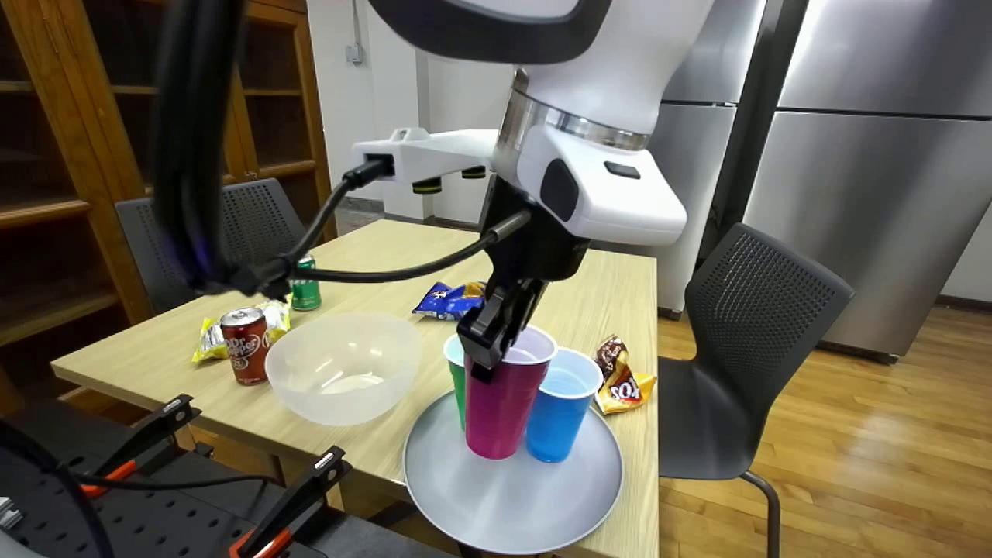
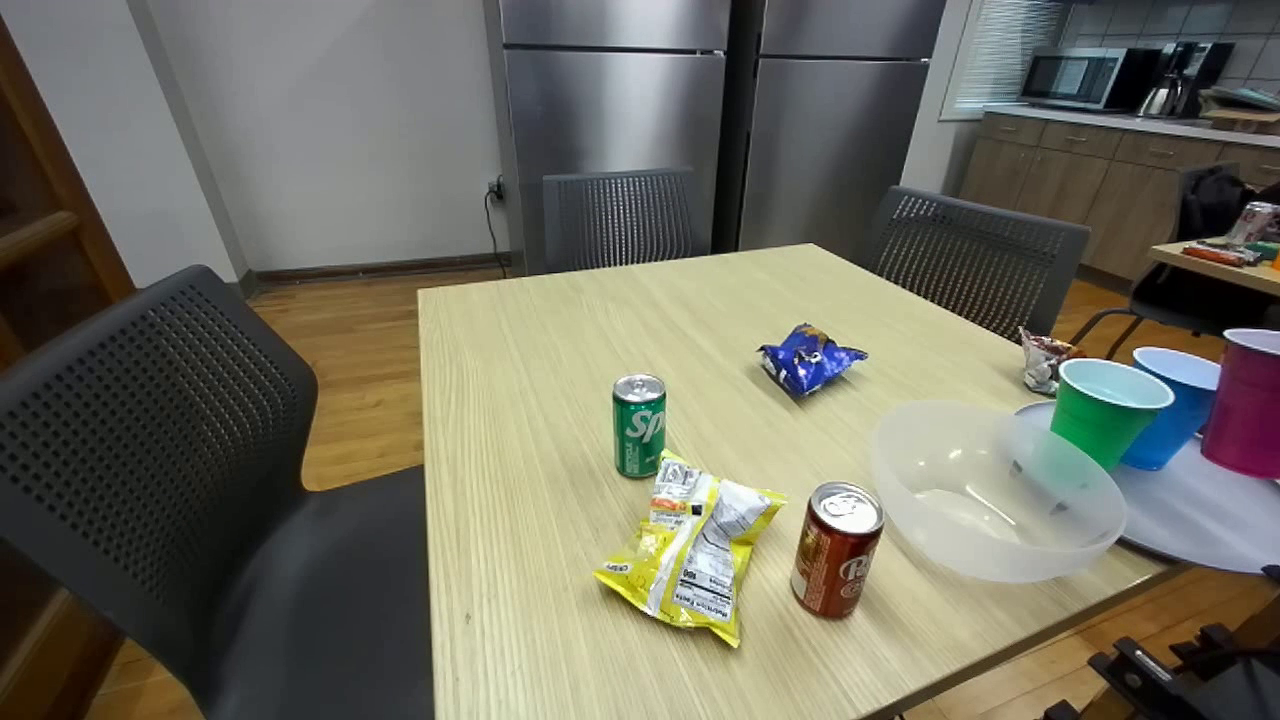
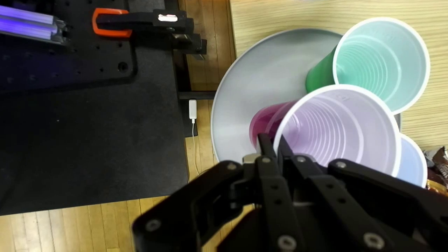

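My gripper is shut on the near wall of a magenta cup (image 1: 502, 409), with the rim between its fingertips. The cup is nearly upright over the grey plate (image 1: 446, 493); I cannot tell whether its base touches. Behind it a green cup (image 2: 1098, 414) stands on the plate, mostly hidden in exterior view 1. A blue cup (image 1: 558, 418) stands just to its right there. In the wrist view the magenta cup overlaps both others, leaving only part of the blue cup (image 3: 411, 161) showing.
Left of the plate sits a translucent bowl (image 1: 344, 372), with a Dr Pepper can (image 1: 246, 349) beside it. A Sprite can (image 2: 639, 426), a yellow chip bag (image 2: 693, 552) and a blue bag (image 2: 810, 358) lie farther off. An orange-brown bag (image 1: 621, 380) lies past the blue cup.
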